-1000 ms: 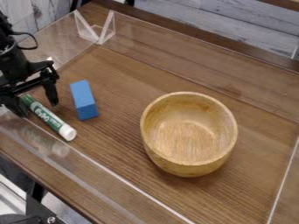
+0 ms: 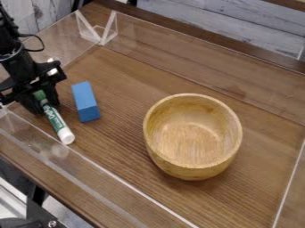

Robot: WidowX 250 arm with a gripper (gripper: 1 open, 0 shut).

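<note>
At the left edge of the camera view my black gripper [image 2: 43, 96] is down over the upper end of a green and white tube [image 2: 59, 126], which lies slanted on the wooden table. Whether the fingers grip the tube is hard to make out. A blue block [image 2: 86, 101] lies just right of the tube, apart from the gripper.
A large round wooden bowl [image 2: 192, 135] occupies the centre right of the table [image 2: 202, 53]. The back and right of the table are mostly clear. A clear plastic piece [image 2: 94, 27] stands at the back left.
My gripper has moved slightly rightward at the tube's upper end, and the tube sits shifted slightly. The blue block and bowl are unchanged.
</note>
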